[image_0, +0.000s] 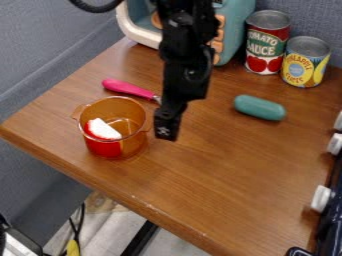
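My black gripper (167, 122) hangs over the wooden table just right of a red-orange pot (115, 142) with a white object (102, 128) inside; whether its fingers are open is hard to tell. A pink-handled fork (127, 87) lies behind the pot, its tines partly hidden by the gripper. A teal cylindrical object (259, 108) lies to the right.
A red-labelled can (266, 45) and a yellow can (303, 65) stand at the back right, beside a toy microwave (139, 20). A dark appliance with white knobs (321, 198) lines the right edge. The front middle of the table (201, 200) is clear.
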